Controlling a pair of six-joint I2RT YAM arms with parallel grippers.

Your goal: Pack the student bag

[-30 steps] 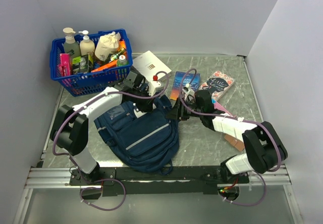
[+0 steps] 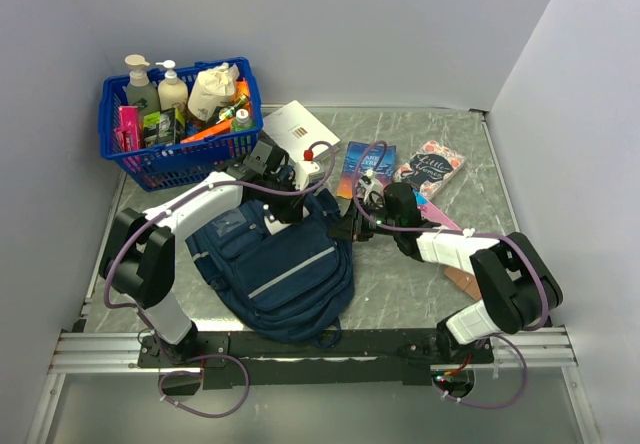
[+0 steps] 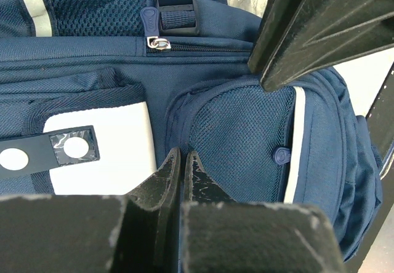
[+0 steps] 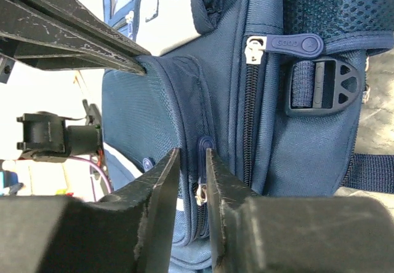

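Observation:
The navy backpack (image 2: 275, 274) lies flat on the grey table. My left gripper (image 2: 293, 206) is over its upper part; in the left wrist view its fingertips (image 3: 192, 155) are closed on the fabric edge of a mesh pocket (image 3: 240, 144). My right gripper (image 2: 350, 224) is at the bag's right side; in the right wrist view its fingers (image 4: 161, 193) are either side of a zipper pull (image 4: 205, 150) on that pocket, nearly closed. A second zipper pull (image 4: 292, 45) and a black buckle (image 4: 317, 86) lie beside it.
A blue basket (image 2: 108, 114) of toiletries stands at back left. A white laptop-like box (image 2: 300, 124), a blue book (image 2: 372, 157), a floral book (image 2: 432, 164) and a pink item (image 2: 440, 216) lie behind and right. Bare table (image 2: 390, 289) shows at front right.
My right arm has shifted slightly toward the front and left at the bag's edge. The left arm and the bag look almost unchanged.

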